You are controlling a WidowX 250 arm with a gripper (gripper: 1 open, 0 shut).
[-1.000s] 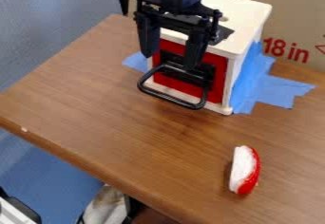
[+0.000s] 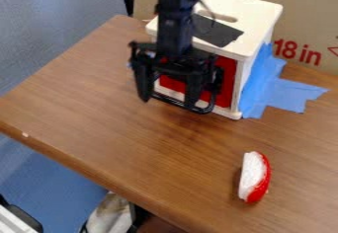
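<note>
My black gripper (image 2: 169, 64) is low in front of a white box (image 2: 238, 20) with a red front (image 2: 224, 84), at the back of the wooden table. A black frame on that front is partly behind the gripper. Whether the fingers are open or shut is unclear. A red and white oblong object (image 2: 254, 178) lies on the table at the front right.
Blue tape (image 2: 275, 94) holds the box on the table (image 2: 119, 138). A cardboard panel (image 2: 306, 30) stands behind. The table's left edge drops to a blue floor area. The middle and left of the table are clear.
The gripper has moved down and slightly left over the front of the box, covering more of the black frame. The red and white object has not moved.
</note>
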